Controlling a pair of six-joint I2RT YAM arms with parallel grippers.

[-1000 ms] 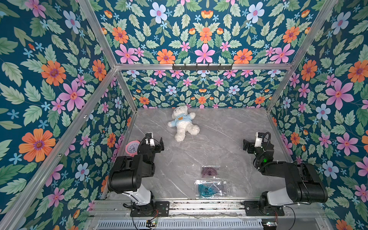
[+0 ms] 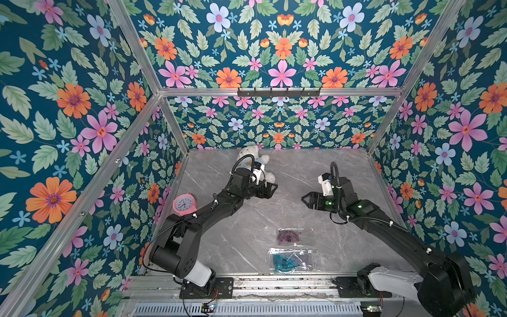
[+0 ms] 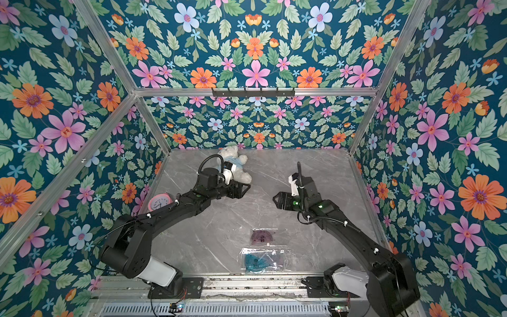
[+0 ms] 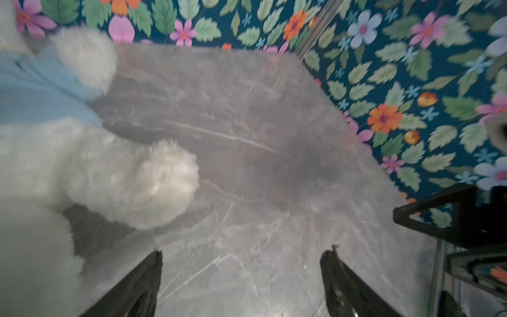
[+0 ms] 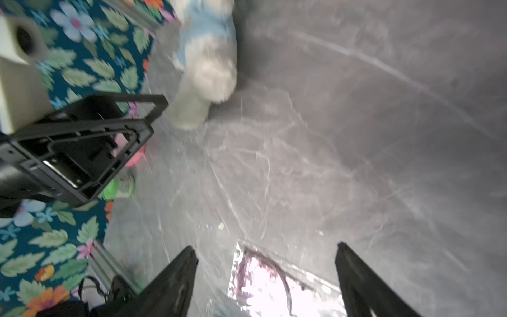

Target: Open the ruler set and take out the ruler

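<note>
Two clear plastic pouches lie flat near the table's front edge. The nearer pouch (image 2: 292, 260) holds teal ruler pieces; the farther pouch (image 2: 289, 237) has purple ones, and part of it shows as a shiny pouch (image 5: 285, 285) at the bottom of the right wrist view. My left gripper (image 2: 268, 190) hovers by the teddy bear, open, with only bare table between its fingers in the left wrist view. Across the table centre, my right gripper (image 2: 308, 200) is raised well behind the pouches, its fingers parted and nothing held.
A white teddy bear (image 3: 232, 160) in a blue top lies at the back, partly behind the left arm. A pink clock (image 2: 184, 204) stands at the left edge. The table between the two grippers and around the pouches is clear.
Both arms have swung inward from the sides toward the middle of the table. The left one now covers part of the bear. The pouches have stayed where they were.
</note>
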